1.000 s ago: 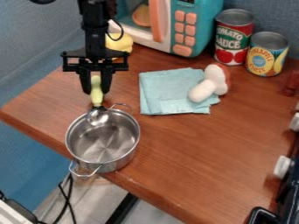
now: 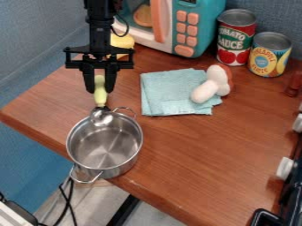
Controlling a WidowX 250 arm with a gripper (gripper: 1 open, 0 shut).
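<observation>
My black gripper (image 2: pixel 99 72) hangs at the upper left over the table, shut on the pale yellow handle of a utensil (image 2: pixel 101 93), which points down with its lower end at the back rim of a steel pot (image 2: pixel 106 146) near the table's left front edge. Whether the utensil touches the pot is unclear.
A light blue cloth (image 2: pixel 169 91) with a white mushroom-like toy (image 2: pixel 207 88) lies right of the gripper. A toy microwave (image 2: pixel 165 22), two cans (image 2: pixel 236 40) and a yellow object (image 2: pixel 123 42) stand behind. The right-centre table is clear; a black appliance edges the right.
My gripper and the utensil have shifted slightly up, with the utensil's lower end lifting a little out of the pot. The rest looks the same.
</observation>
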